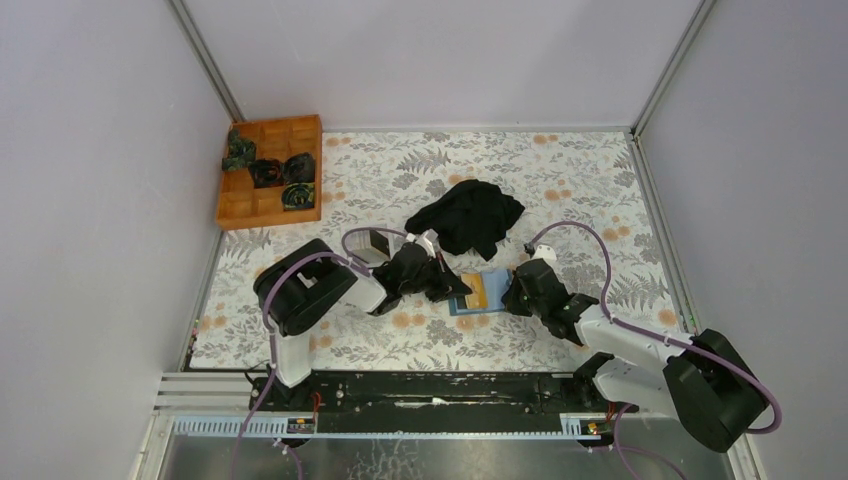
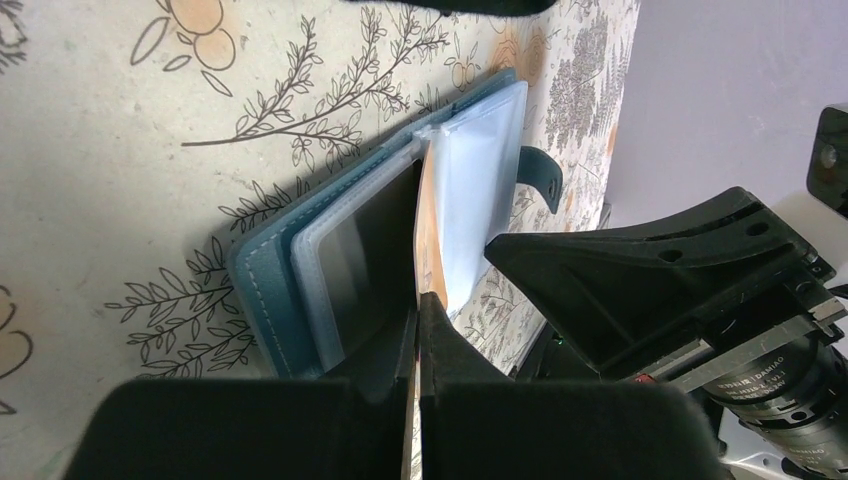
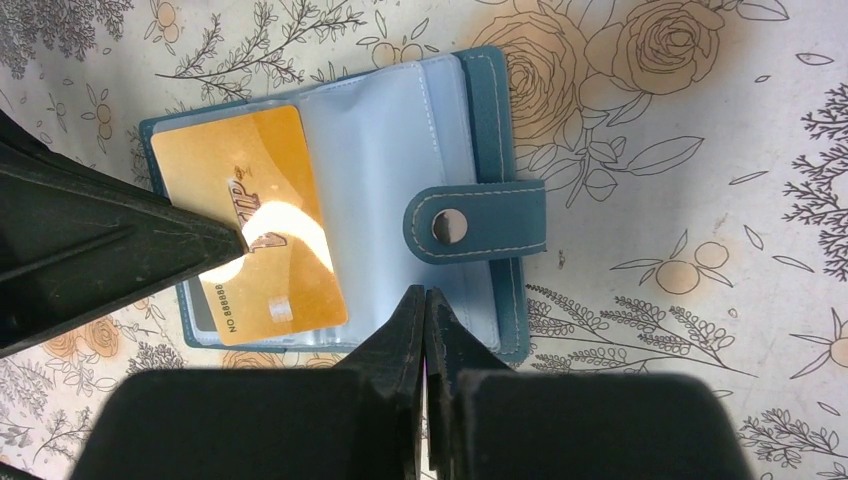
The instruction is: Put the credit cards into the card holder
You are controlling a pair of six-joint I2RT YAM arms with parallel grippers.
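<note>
The open blue card holder [image 1: 495, 288] lies on the patterned table between both grippers. An orange card [image 3: 270, 170] lies on its clear sleeves in the right wrist view; in the left wrist view the card [image 2: 428, 220] shows edge-on at the tips of my left gripper, which is shut. Whether the card is pinched or inside a sleeve I cannot tell. My right gripper is shut over the holder's pale sleeve, below the snap strap [image 3: 480, 215], with nothing visible between its fingers.
A black cloth [image 1: 465, 212] lies behind the holder. A pale object with a dark card [image 1: 375, 243] is partly behind the left arm. A wooden tray [image 1: 235, 205] with dark items sits at back left.
</note>
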